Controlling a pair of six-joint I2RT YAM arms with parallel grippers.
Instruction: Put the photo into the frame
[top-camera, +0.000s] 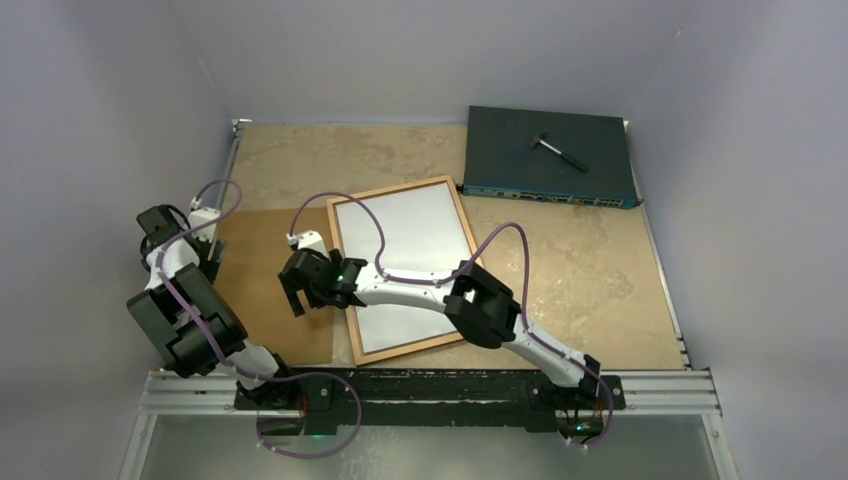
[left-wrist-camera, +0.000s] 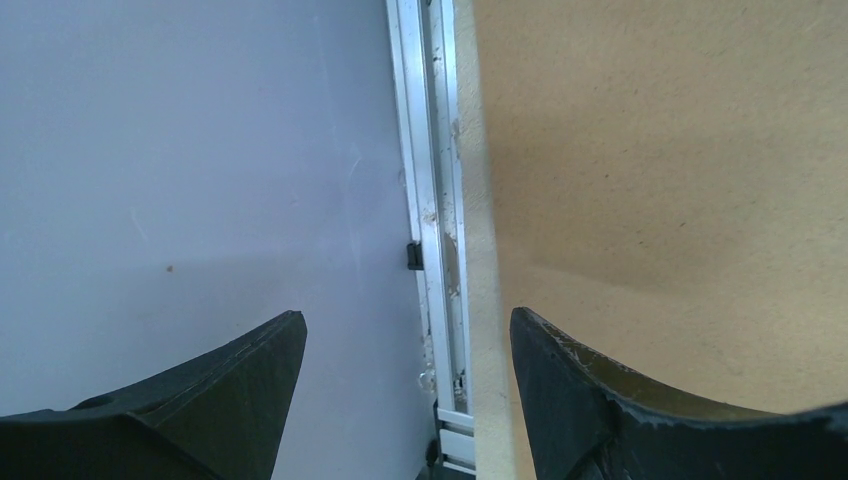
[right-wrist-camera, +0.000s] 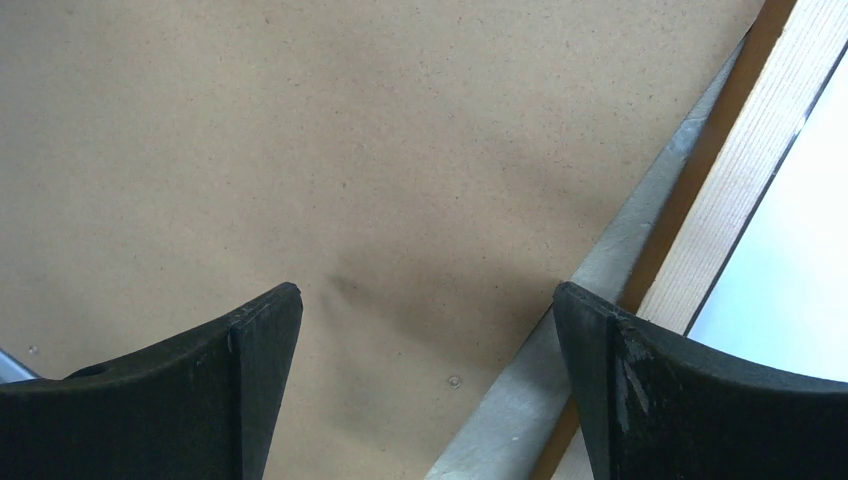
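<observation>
A wooden frame with a white inner panel lies in the middle of the table. To its left is a flat brown sheet; whether this is the photo's back I cannot tell. At the sheet's left edge my left gripper is open, its fingers on either side of that edge with a gap between them. My right gripper hangs open over the sheet's right part, beside the frame's left bar. One of its fingers covers part of that bar. Nothing is held in either gripper.
A dark flat box with a hammer on top stands at the back right. A metal rail and the grey wall lie close to my left gripper. The table's front right side is clear.
</observation>
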